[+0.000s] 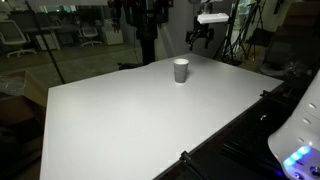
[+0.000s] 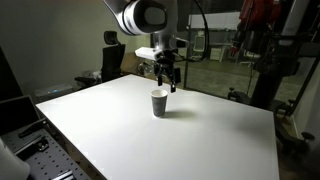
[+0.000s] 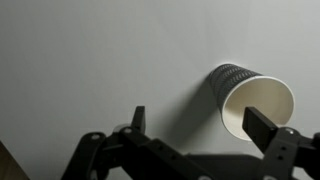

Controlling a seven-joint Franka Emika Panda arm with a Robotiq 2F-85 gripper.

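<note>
A pale paper cup with a patterned dark outside [image 3: 236, 78] stands on the white table. It is upright in exterior view 1 (cup [image 1: 181, 70]) and exterior view 2 (cup [image 2: 159, 103]). My gripper is open, and its gap is empty. The wrist view looks down at the cup's round mouth, and the right fingertip overlaps the lower part of its rim from this angle. From outside, the black gripper [image 2: 166, 79] hangs above the cup, clear of its rim. In exterior view 1 the gripper [image 1: 200, 40] appears small, up and right of the cup.
Most of the white table [image 1: 120, 115] is bare, with wide free room around the cup. A black rail with clamps [image 1: 190, 160] runs along one edge. A tripod [image 1: 237, 40] and office chairs stand beyond the table.
</note>
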